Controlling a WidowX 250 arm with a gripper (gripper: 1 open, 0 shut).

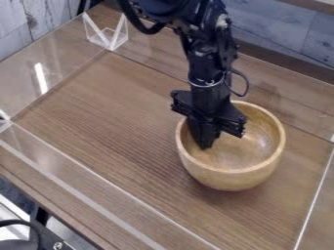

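Note:
A tan bowl [241, 166] sits upright on the wooden table at the right. My black gripper [202, 127] hangs from the arm at the top, its lower end reaching down into the bowl's left part, at or just inside the rim. Whether its fingers are open or shut on the bowl's wall is hidden by the dark body of the gripper.
The wooden table [104, 132] is clear on the left. A clear plastic holder [107, 27] stands at the far back left. A panelled wall runs along the back right, and black cable lies at the lower left corner.

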